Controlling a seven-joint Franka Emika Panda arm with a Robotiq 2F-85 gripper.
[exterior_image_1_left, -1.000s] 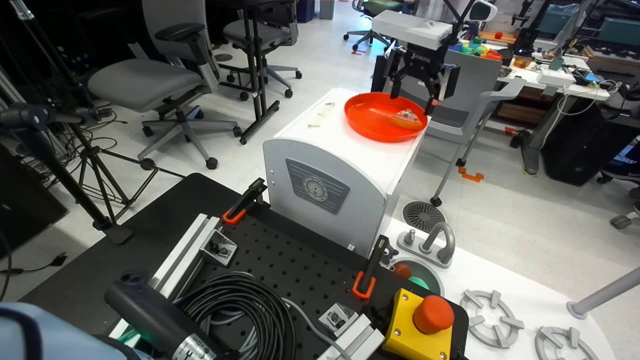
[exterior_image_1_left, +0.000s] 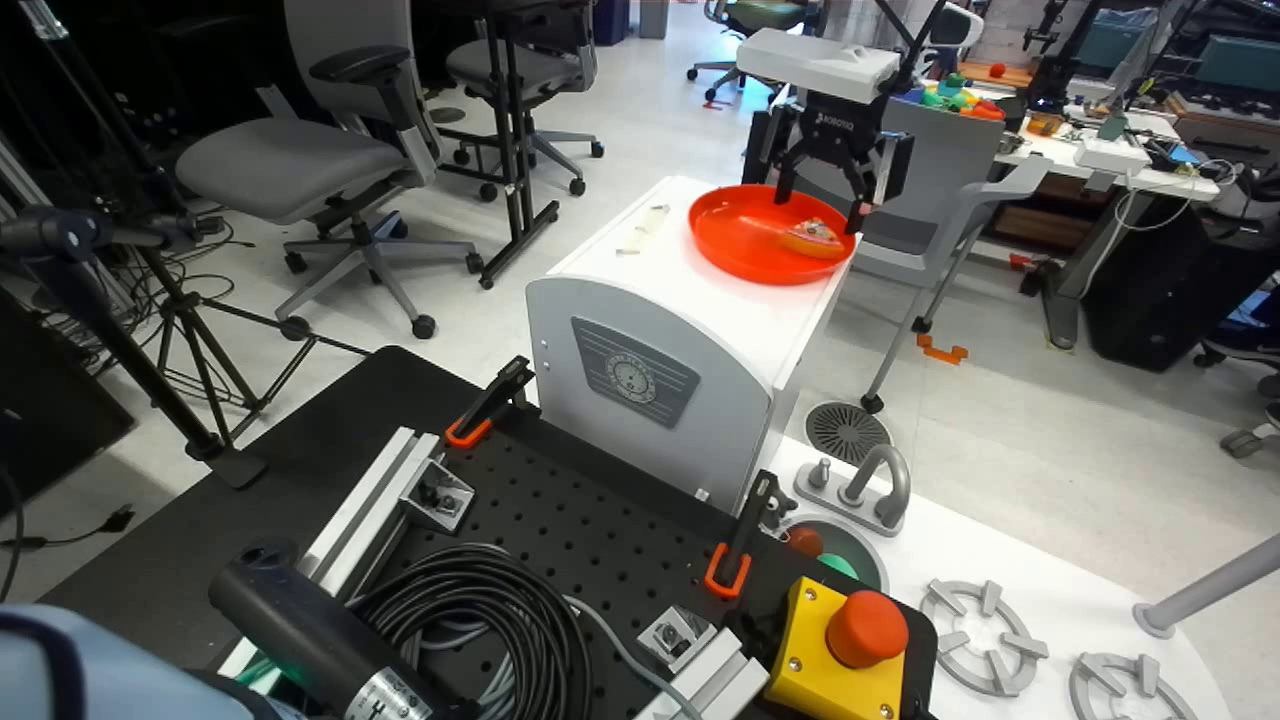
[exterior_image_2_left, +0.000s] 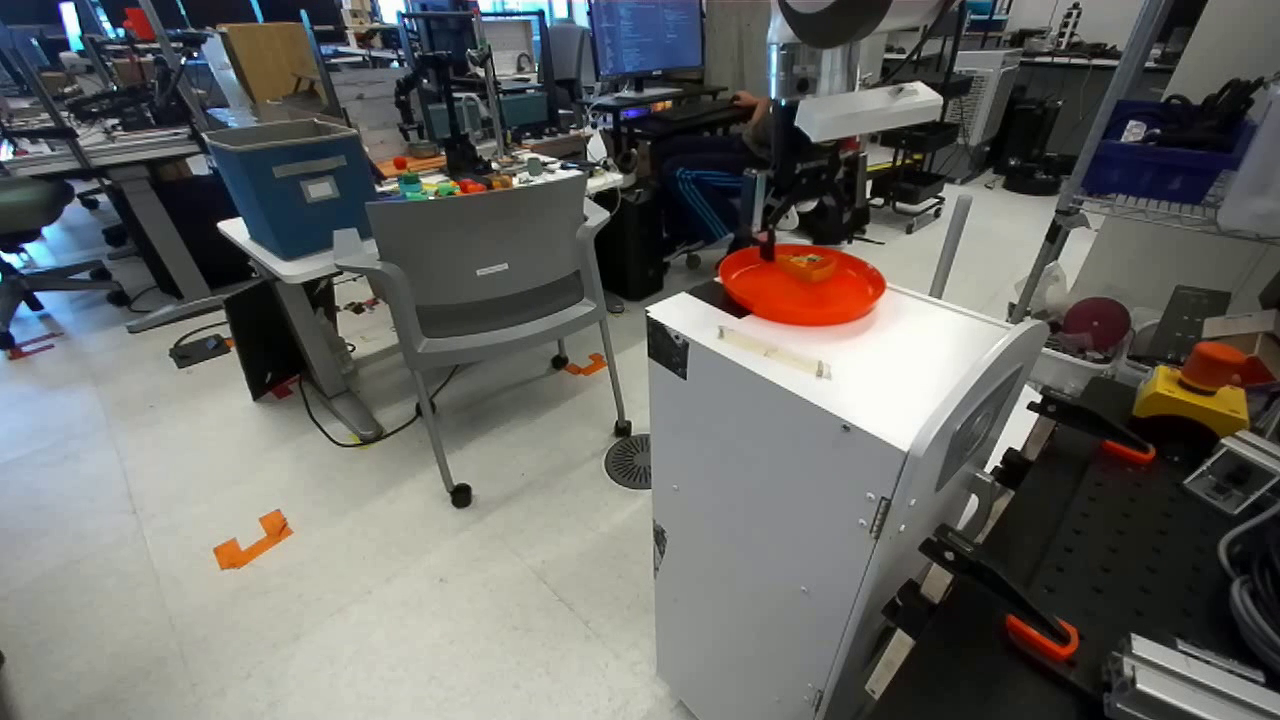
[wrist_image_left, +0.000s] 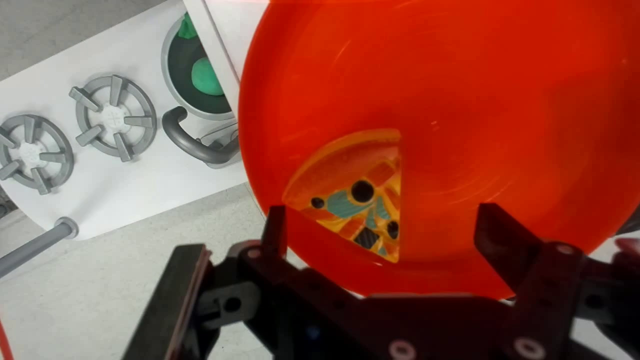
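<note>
A toy pizza slice (wrist_image_left: 354, 195) lies in the shallow orange-red plate (wrist_image_left: 480, 120), close to its rim. The plate (exterior_image_1_left: 768, 264) rests on top of a white cabinet, where the slice (exterior_image_1_left: 816, 236) shows as a small wedge. My gripper (exterior_image_1_left: 821, 210) stands open over the plate, its fingers pointing down. In the wrist view the slice sits between and beyond the two fingertips, nearer the left finger (wrist_image_left: 276, 231); the right finger (wrist_image_left: 498, 234) is well apart from it. Nothing is held.
The white cabinet top (exterior_image_2_left: 888, 372) has bare room beside the plate, with a strip of tape (exterior_image_2_left: 774, 352) on it. A sink with green items, a grey faucet (wrist_image_left: 198, 144) and burners (wrist_image_left: 117, 117) lie lower down. A grey chair (exterior_image_2_left: 504, 276) stands behind.
My gripper has moved slightly lower and a little to the left in exterior view 1. The plate and pizza slice have not moved.
</note>
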